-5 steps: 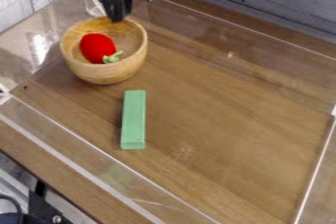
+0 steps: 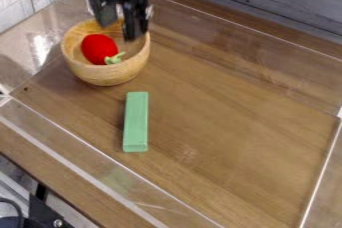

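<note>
A wooden bowl (image 2: 103, 71) sits at the upper left of the table, holding a red object with a green tip (image 2: 98, 47), resembling a strawberry or similar toy. My gripper (image 2: 118, 24), dark and motion-blurred, hangs over the back of the bowl, its fingers apart. A green rectangular block (image 2: 136, 121) lies in front of the bowl, near the middle-left.
The wooden table (image 2: 241, 122) is clear to the right of the bowl and block. A grey plank wall (image 2: 267, 2) runs along the back. Clear strips edge the table at left, front and right.
My gripper has come lower over the bowl's back than a second ago, when it was at the top edge. The bowl, red object and block look unmoved.
</note>
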